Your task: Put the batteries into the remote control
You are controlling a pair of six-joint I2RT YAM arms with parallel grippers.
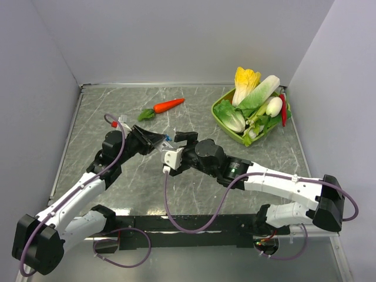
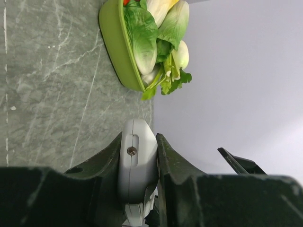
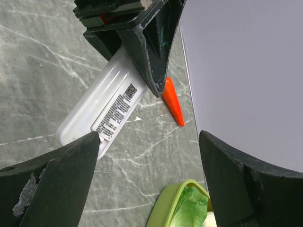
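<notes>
The white remote control is clamped by its far end in my left gripper, raised above the table. In the right wrist view a pale panel with dark print shows on its side, and its rounded near end lies close to a finger of my right gripper. That gripper is open, with nothing gripped between its fingers; whether one touches the remote I cannot tell. From above, the two grippers nearly meet and mostly cover the remote. No battery can be made out clearly.
A small blue item shows beside the left gripper's tip. Behind lies a carrot; a green basket of vegetables stands at the back right. The grey marble table is bare towards the front.
</notes>
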